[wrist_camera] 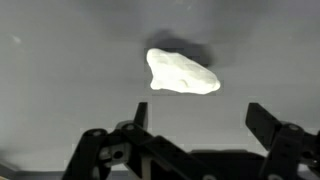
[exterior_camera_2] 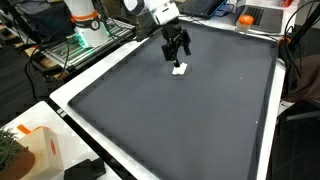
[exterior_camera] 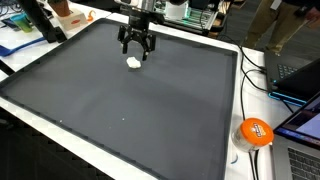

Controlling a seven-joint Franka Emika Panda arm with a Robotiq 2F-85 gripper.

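A small white irregular piece (wrist_camera: 180,73) lies on the dark grey board, a little above the middle of the wrist view. The same white piece (exterior_camera: 133,62) shows near the far edge of the board in exterior view 1, and this white piece (exterior_camera_2: 180,69) is just below the gripper in exterior view 2. My gripper is open, its fingers wide apart at the bottom of the wrist view with only bare board between them. In exterior view 1 the gripper (exterior_camera: 135,47) hangs close to the piece, apart from it.
The dark board (exterior_camera: 130,110) is otherwise bare, with wide free room. An orange-topped white container (exterior_camera: 254,133) stands at its right, near a laptop (exterior_camera: 298,158). Cables and assorted items crowd the far left edge.
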